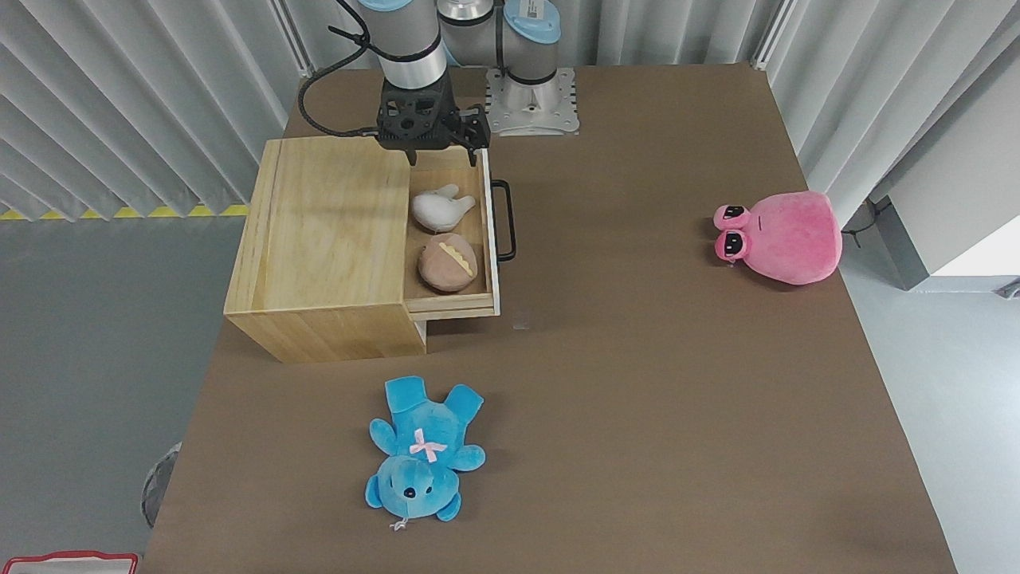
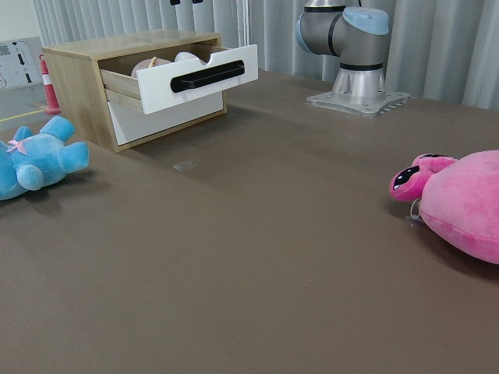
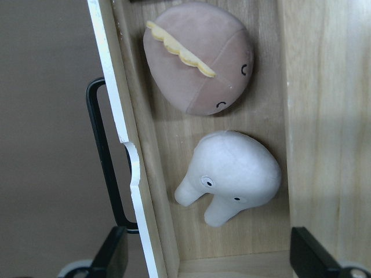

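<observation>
A wooden cabinet (image 1: 320, 239) has its white-fronted drawer (image 2: 164, 89) pulled out, black handle (image 1: 508, 220) outward. Inside lie a white plush (image 1: 440, 206) with two nubs and a round brown-pink plush (image 1: 446, 263) with a cream strip, both fully shown in the wrist view. My gripper (image 1: 442, 155) hangs above the drawer's back end, beyond the white plush; in the wrist view its two fingers (image 3: 113, 255) are wide apart at the bottom edge, open, with nothing held.
A blue bear plush (image 1: 425, 450) lies on the table (image 1: 621, 402) in front of the cabinet; a pink plush (image 1: 784, 239) sits at the right edge. The middle and right front of the table are clear.
</observation>
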